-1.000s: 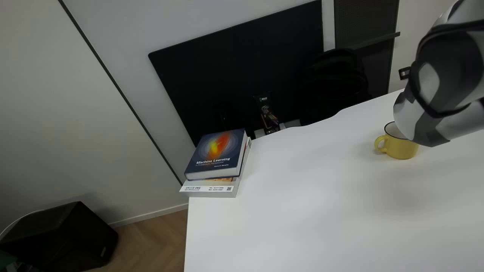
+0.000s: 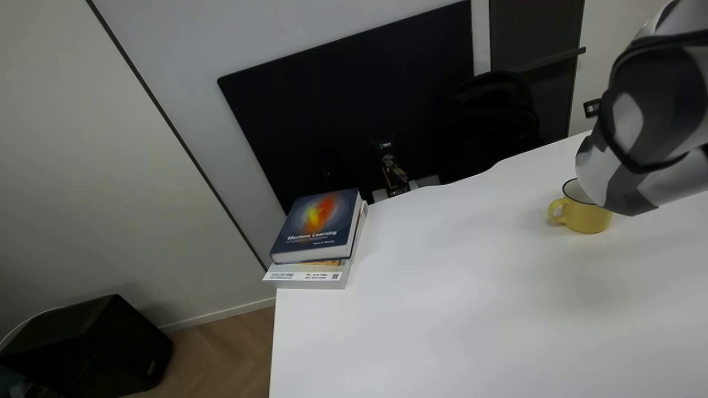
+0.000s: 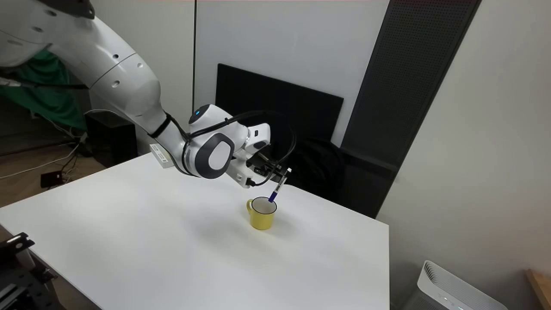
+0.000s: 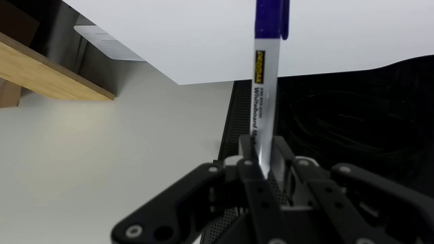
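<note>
A whiteboard marker (image 4: 264, 93) with a blue-purple cap stands between the dark fingers of my gripper, which is shut on its far end. In the second exterior view the marker (image 3: 277, 189) hangs at a slant, cap down, its tip at the mouth of a yellow mug (image 3: 261, 219). Whether the cap is inside the rim or just behind it, I cannot tell. The mug (image 2: 587, 219) stands upright on the white table, partly covered by my arm in the first exterior view. My gripper (image 3: 281, 175) is above and slightly right of the mug.
Two stacked books (image 2: 315, 229) lie at the table's corner, well away from the mug. The white table (image 3: 206, 258) is otherwise clear around it. A black panel (image 3: 268, 98) and a dark bag stand behind the table's back edge.
</note>
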